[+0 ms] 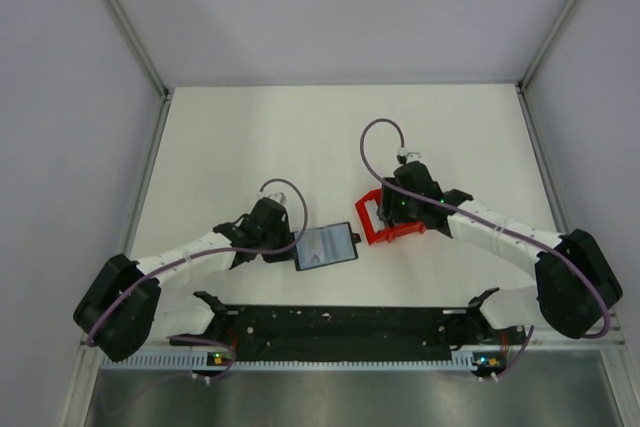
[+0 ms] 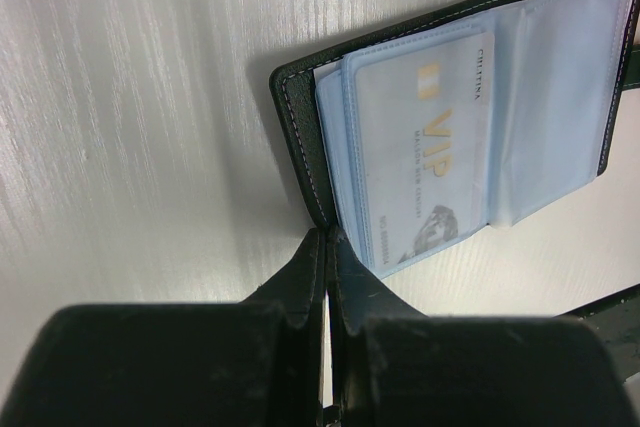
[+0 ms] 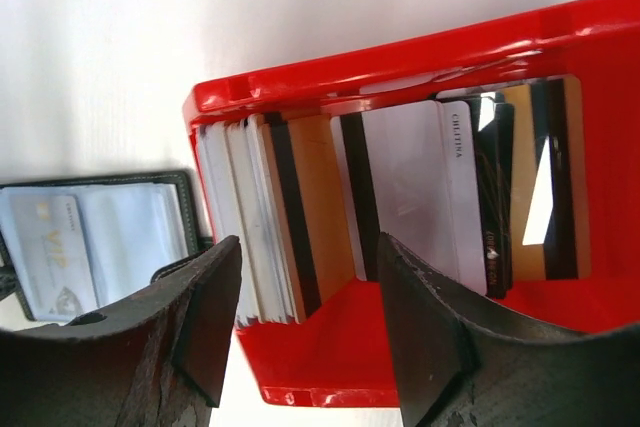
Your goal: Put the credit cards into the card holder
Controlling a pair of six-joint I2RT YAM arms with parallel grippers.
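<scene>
The black card holder [image 1: 325,245] lies open, its clear sleeves showing a VIP card [image 2: 420,147]. My left gripper is shut at the holder's left corner, with nothing clearly between its fingers. A red tray [image 1: 368,217] to the right holds rows of cards, white and tan ones [image 3: 320,207] on the left, white, black and gold ones [image 3: 410,187] beside them. My right gripper hangs open over the tray's near part, above the cards.
The white table [image 1: 260,127] is clear behind both arms and around the holder. The tray stands just right of the holder, close to it.
</scene>
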